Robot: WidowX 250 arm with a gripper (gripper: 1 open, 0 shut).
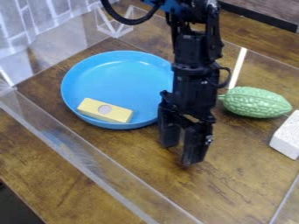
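Observation:
My black gripper (pixel 183 140) hangs over the wooden table (pixel 176 192), just right of a blue plate (pixel 100 79). Its fingers are low near the table surface; whether anything is between them is hard to see. A yellow block (pixel 91 107) with a round pale spot lies on the plate's front left.
A green bumpy melon-like object (pixel 256 102) lies to the right of the gripper, with a white block (pixel 288 136) at the right edge. A pale stick (pixel 237 66) lies behind. The front of the table is clear.

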